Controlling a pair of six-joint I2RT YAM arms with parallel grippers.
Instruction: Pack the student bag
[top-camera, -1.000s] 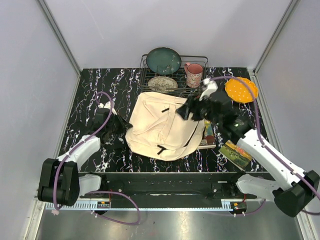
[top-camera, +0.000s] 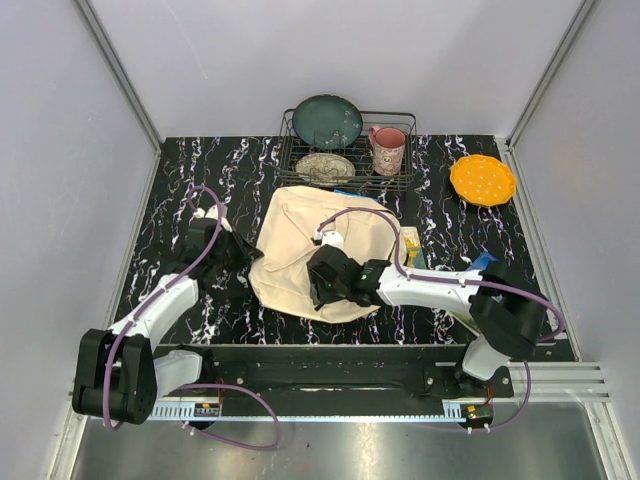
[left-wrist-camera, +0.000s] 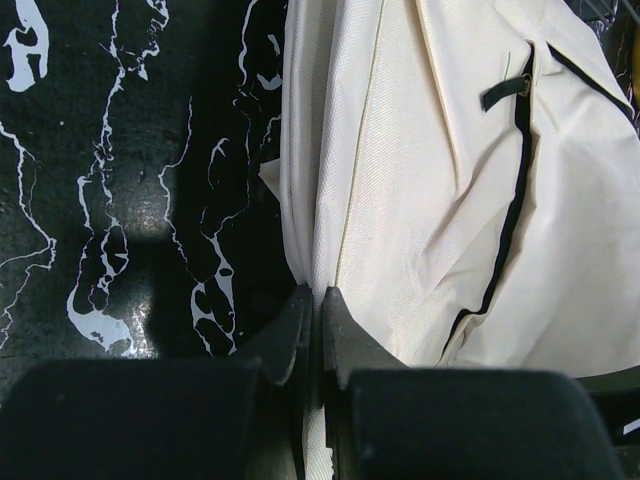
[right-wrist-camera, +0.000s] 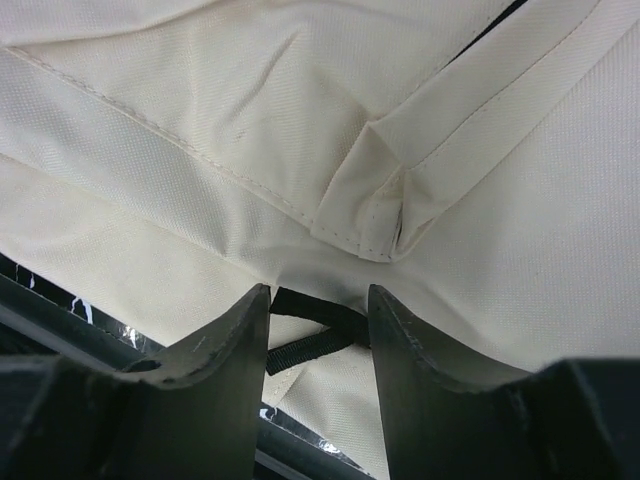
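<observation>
The cream bag (top-camera: 300, 225) lies flat on the dark marbled table, its black zip (left-wrist-camera: 518, 190) showing along the panel. My left gripper is shut on the folded cloth of the bag's left edge. In the top view, my right gripper (top-camera: 316, 294) points down over the bag's front part. The right wrist view shows its fingers (right-wrist-camera: 232, 345) apart, on either side of a black zip pull (right-wrist-camera: 325, 312). Whether they touch the pull I cannot tell. Another black pull tab (left-wrist-camera: 506, 92) lies further up the bag.
Behind the bag, a wire rack (top-camera: 287, 165) holds a green plate (top-camera: 327, 122), a patterned dish (top-camera: 325, 168) and a pink mug (top-camera: 387, 150). An orange dotted plate (top-camera: 482, 180) lies at the back right. The right arm partly covers books (top-camera: 412, 242) beside the bag.
My right gripper has come from the bag's upper right side to its front, over the black pull; its arm now covers more of the books. The left arm has stayed in place.
</observation>
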